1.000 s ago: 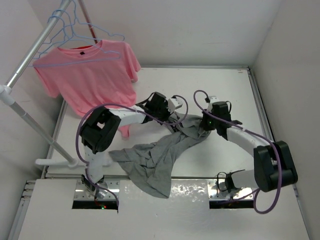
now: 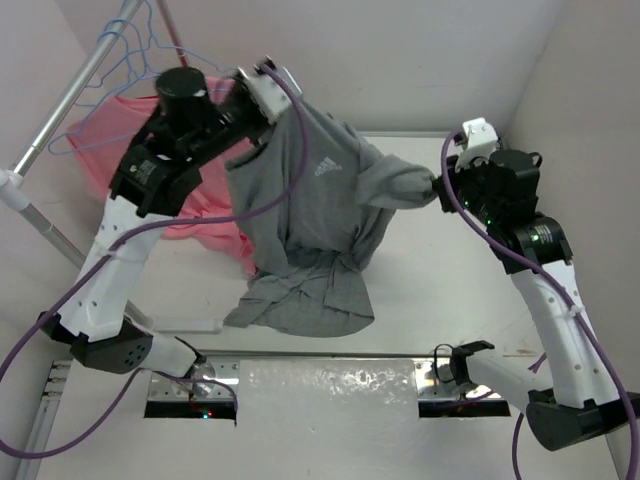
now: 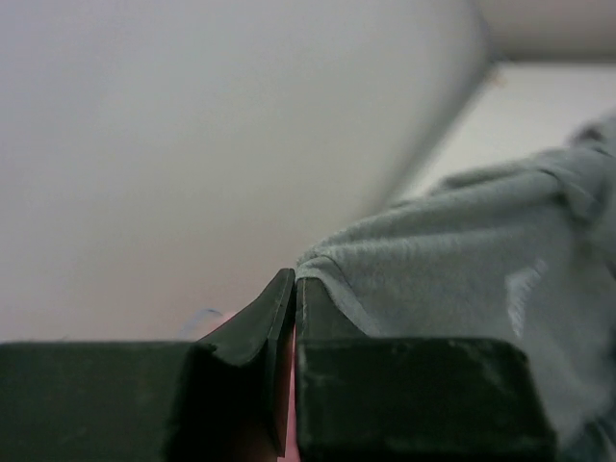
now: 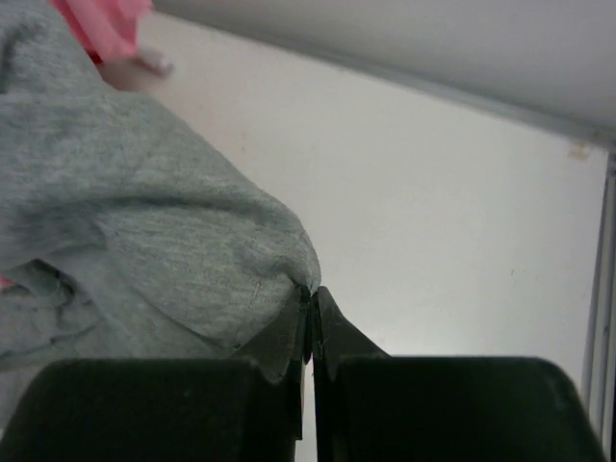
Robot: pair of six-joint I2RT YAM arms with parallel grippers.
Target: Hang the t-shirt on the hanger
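Observation:
The grey t-shirt (image 2: 310, 220) with an adidas logo hangs stretched between my grippers, its lower part lying bunched near the table's front. My left gripper (image 2: 265, 110) is high at upper left, shut on the shirt, whose edge runs into its fingers (image 3: 250, 385) in the left wrist view. My right gripper (image 2: 436, 185) is shut on the shirt at the right; the right wrist view shows a fold pinched at its fingertips (image 4: 310, 298). Blue hangers (image 2: 130, 40) hang on the rail at upper left, partly behind my left arm.
A pink t-shirt (image 2: 115, 150) hangs on the rack behind my left arm and the grey shirt. The metal rail (image 2: 60, 120) and its post stand at the left. The white table (image 2: 450, 300) is clear at the right; walls enclose the back and right.
Both grippers have risen with the grey shirt from the table. The left has since moved further left, spreading the shirt and drawing its lower part upward in the top view.

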